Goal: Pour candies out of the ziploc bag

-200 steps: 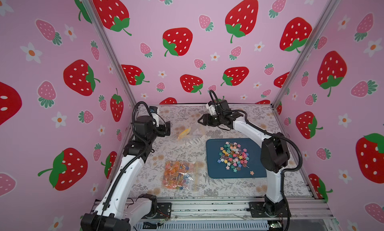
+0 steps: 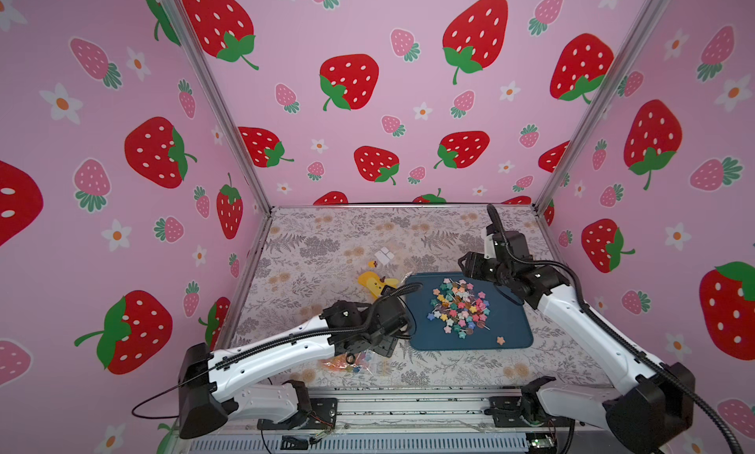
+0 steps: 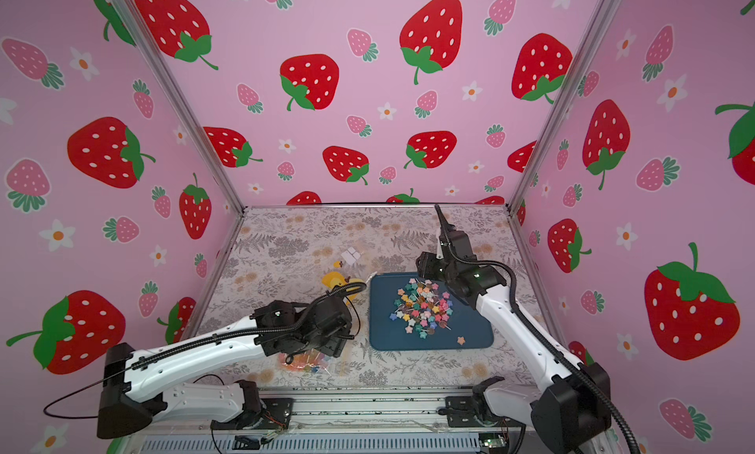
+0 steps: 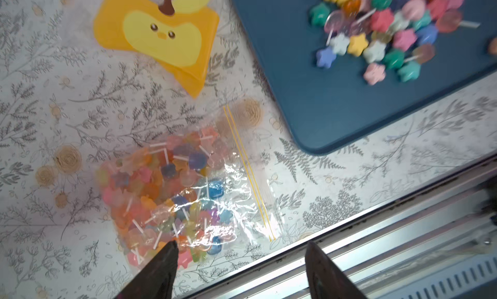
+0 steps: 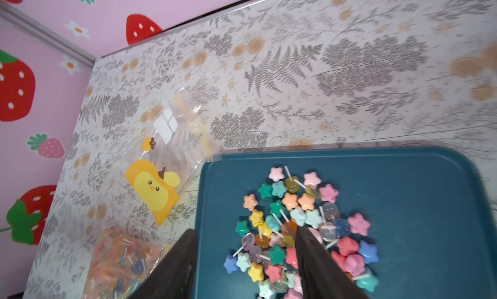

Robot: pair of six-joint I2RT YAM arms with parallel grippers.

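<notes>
A clear ziploc bag (image 4: 176,195) full of coloured candies and lollipops lies flat on the table, its yellow zip line facing the tray. Above its front side my left gripper hangs with fingers apart and nothing between them; from the top left view the left arm hides much of the bag. The blue tray (image 4: 310,123) holds a heap of star candies and lollipops (image 5: 290,236). Over the tray's back part, my right gripper is open and empty. An empty clear bag with a yellow pear-like print (image 5: 152,187) lies flat beside the tray.
One orange candy (image 2: 500,340) sits apart near the tray's front right. A metal rail (image 4: 414,200) runs along the table's front edge. Behind the tray the patterned table (image 5: 321,107) is clear.
My left gripper has swung forward and right, over the full bag. The right gripper let the printed bag drop onto the table and moved right, over the tray.
</notes>
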